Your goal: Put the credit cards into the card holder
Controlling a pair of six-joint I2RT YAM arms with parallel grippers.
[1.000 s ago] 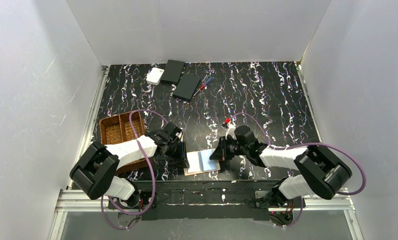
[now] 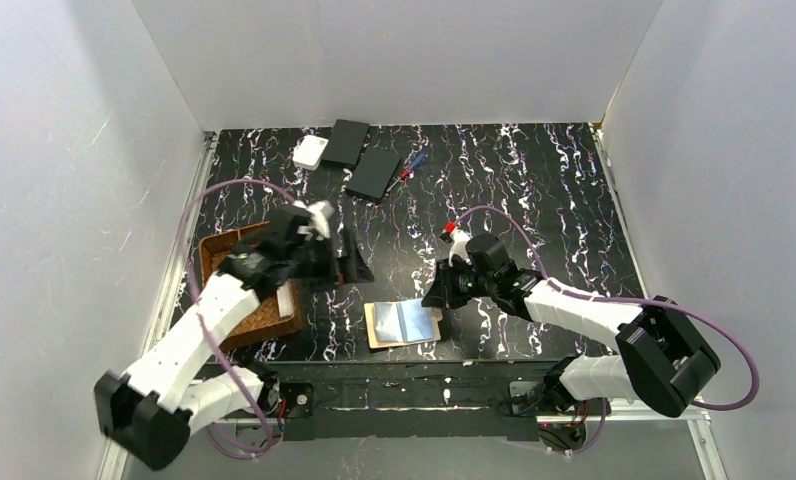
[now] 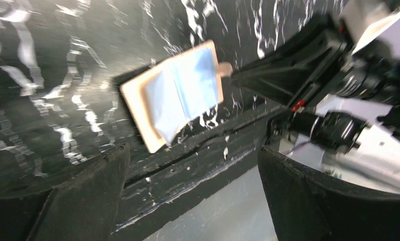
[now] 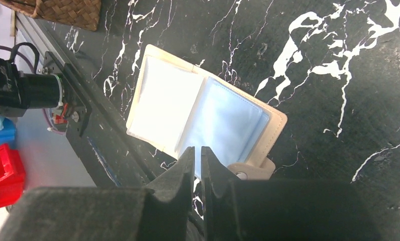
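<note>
The card holder lies spread open near the table's front edge, tan with clear pockets, one white and one bluish in the right wrist view. Its tan strap with a snap sticks out beside my right gripper, which is shut with only a thin gap between its fingers. Those fingertips hover over the bluish pocket's edge; contact cannot be told. Up and left of the holder, my left gripper is raised and blurred. Its fingers are spread wide and empty in its wrist view. No loose credit card can be made out clearly.
A brown woven basket stands at the left, partly covered by my left arm, with a whitish item inside. Two black boxes, a white box and a pen-like tool lie at the back. Right of centre is clear.
My left arm has swung up and left, away from the holder's left side, uncovering it and now blocking more of the basket. The right gripper has barely shifted.
</note>
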